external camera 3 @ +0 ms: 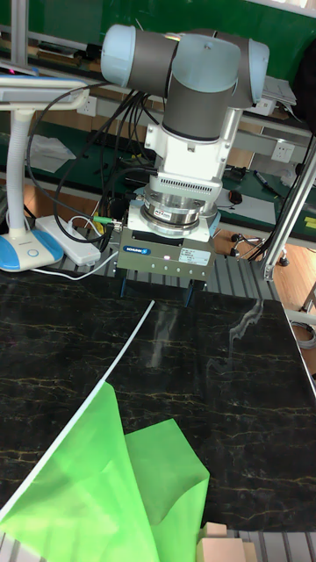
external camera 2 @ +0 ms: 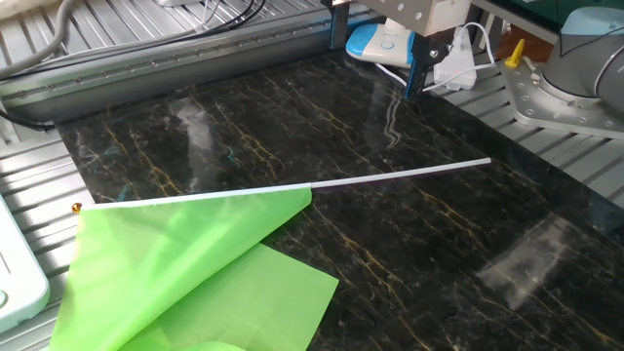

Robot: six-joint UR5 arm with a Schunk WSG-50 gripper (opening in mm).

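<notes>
A green flag [external camera 2: 175, 249] on a thin white pole [external camera 2: 400, 174] lies on the black marble-patterned board [external camera 2: 409, 263]. Its cloth is partly folded over, and the bare end of the pole points toward the arm's side. In the other exterior view the flag cloth [external camera 3: 94, 478] fills the near left, with the pole [external camera 3: 80, 412] slanting up toward the gripper. My gripper [external camera 3: 157, 296] hangs at the board's far edge, beyond the pole's bare tip and apart from it. Its fingers [external camera 3: 190, 293] are spread wide, with nothing visible between them.
A white-and-blue lamp base [external camera 3: 30, 250] and a white power strip [external camera 3: 70, 241] stand beyond the board's far left. Pale wooden blocks [external camera 3: 222, 547] sit at the near edge. The board's right side is bare.
</notes>
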